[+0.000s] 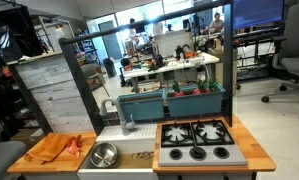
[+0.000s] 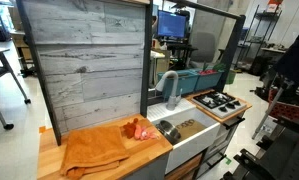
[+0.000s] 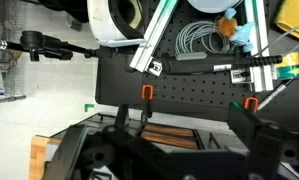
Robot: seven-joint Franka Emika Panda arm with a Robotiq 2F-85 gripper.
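In the wrist view my gripper is open, its two black fingers far apart. Nothing shows between them but a dark perforated surface (image 3: 189, 88) farther off. An orange cloth (image 2: 95, 149) lies on the wooden counter (image 2: 64, 131), with small red and pink items (image 2: 144, 130) to its right. A round metal bowl (image 1: 104, 154) is at the sink area, left of the stovetop (image 1: 198, 143). The gripper's fingers cannot be made out in either exterior view; a dark arm part (image 2: 298, 55) shows at the right edge of exterior view 2.
Blue bins (image 1: 139, 107) line the back of the counter. A grey faucet (image 1: 128, 122) and black frame posts (image 1: 229, 65) rise near it. A coiled grey cable (image 3: 203, 38) and tools lie on the surface in the wrist view. Bare wood (image 1: 244, 150) shows right of the stovetop.
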